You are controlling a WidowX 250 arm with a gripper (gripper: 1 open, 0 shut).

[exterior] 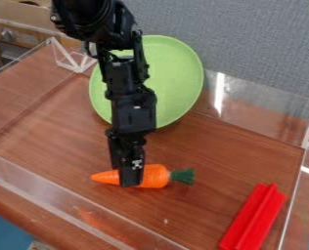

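An orange carrot (156, 177) with a green top lies on the wooden floor of the work area. The black gripper (130, 176) is down over the carrot's middle, its fingers reaching the carrot and hiding part of it. How far the fingers are closed around it cannot be made out. Behind the arm, a green plate (170, 78) rests at the back, partly hidden by it.
Red bars (254, 217) lie at the front right. Clear low walls (79, 215) border the wooden surface (53, 127). The left part of the surface is free.
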